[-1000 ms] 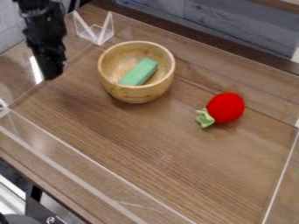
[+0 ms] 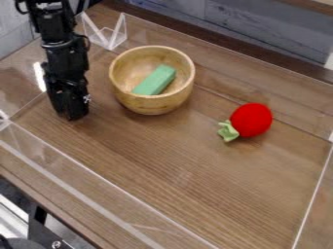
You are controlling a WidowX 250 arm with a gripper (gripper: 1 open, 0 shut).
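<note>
My black gripper (image 2: 68, 97) reaches down from the upper left to low over the wooden table, left of a light wooden bowl (image 2: 132, 70). Whether its fingers are apart is hard to make out against the dark body. The bowl holds a green block (image 2: 155, 80). A red tomato-like object (image 2: 252, 120) with a pale green top lies to the right.
A clear plastic piece (image 2: 107, 31) stands at the back, behind the bowl. The front of the table (image 2: 196, 195) is clear. The table's edge runs along the back.
My gripper has come down and toward the front, closer to the table beside the bowl. The bowl, block and red object stay where they were.
</note>
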